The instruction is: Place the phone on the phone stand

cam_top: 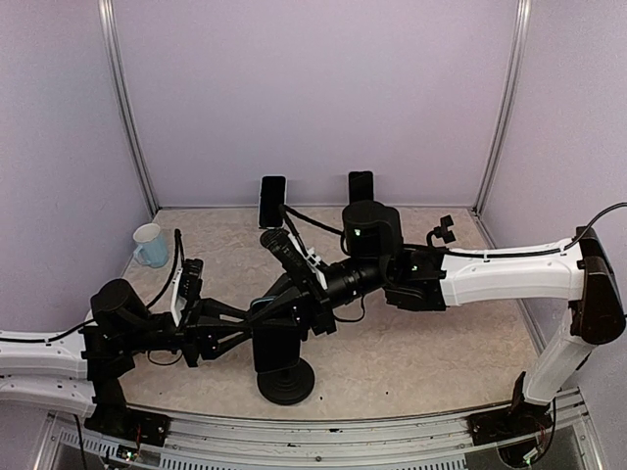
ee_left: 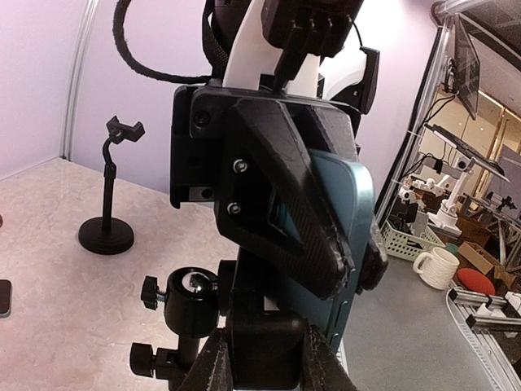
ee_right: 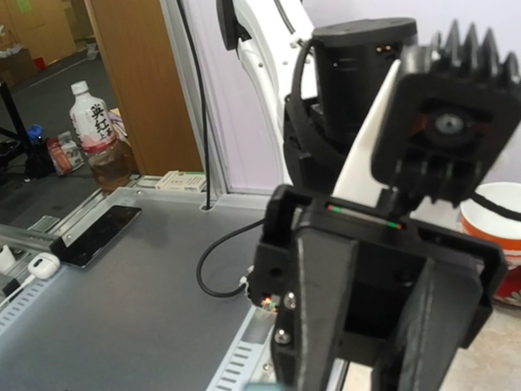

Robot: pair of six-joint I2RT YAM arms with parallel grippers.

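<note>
A phone stand with a round black base (cam_top: pixel 285 388) stands at the front middle. A phone in a light blue case (ee_left: pixel 352 204) is at its top, its dark face (cam_top: pixel 276 348) toward the top camera. My right gripper is shut on the phone from above in the left wrist view. My left gripper reaches in from the left, shut on a black part at the stand's holder, beside the phone's lower part; exactly which part is hard to tell. In the top view both grippers overlap at the stand, hiding the contact.
Two upright dark phones (cam_top: pixel 272 201) (cam_top: pixel 361 184) stand at the back, another stand (ee_left: pixel 106 236) behind the right arm, and a mug (cam_top: pixel 150 245) at the left edge. The table's front right is clear.
</note>
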